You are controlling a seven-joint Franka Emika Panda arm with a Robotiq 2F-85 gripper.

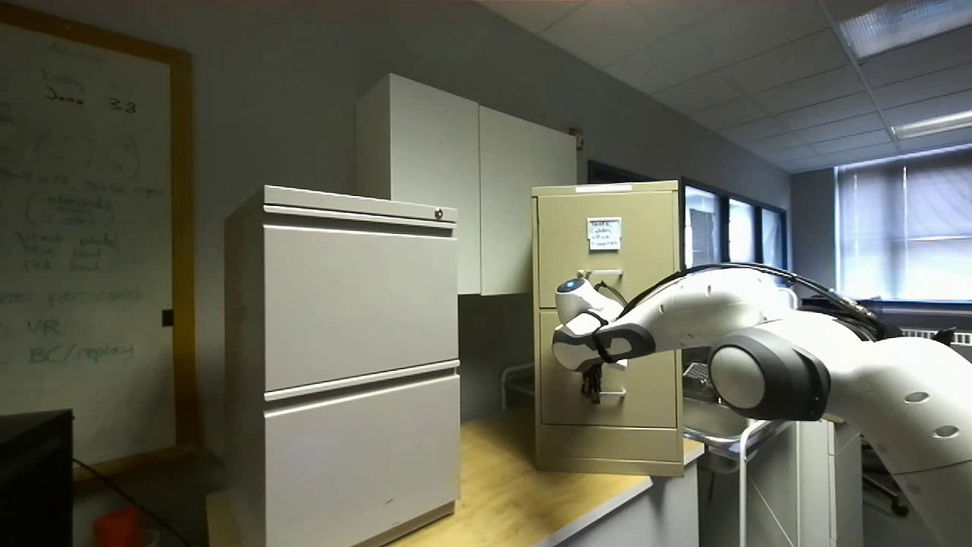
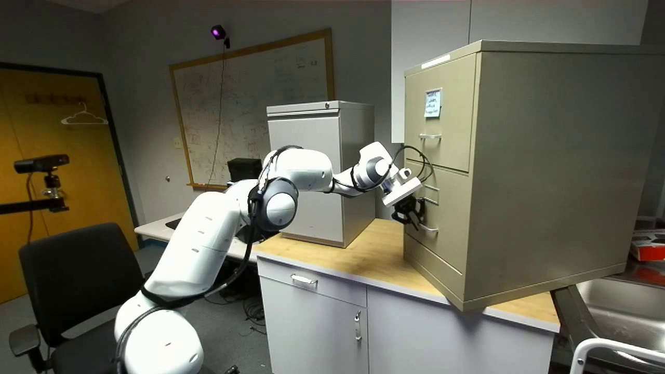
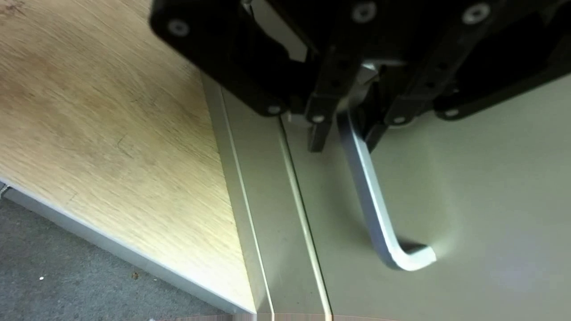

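Note:
The tan filing cabinet (image 2: 439,193) has its lower drawer (image 1: 569,406) flush with the front. That drawer's silver handle (image 3: 374,198) runs up between the dark fingers of my gripper in the wrist view. The gripper is shut on the handle near one end; the other end curves free to the drawer face. The exact contact is partly hidden by the finger linkages. In exterior view 2 the hand tilts down against the drawer front.
A grey two-drawer cabinet (image 1: 364,310) stands on the same wooden counter (image 2: 368,255), beyond a bare gap. The counter's front edge (image 3: 107,243) lies near the tan cabinet. A sink (image 2: 623,311) is at the far right in exterior view 2.

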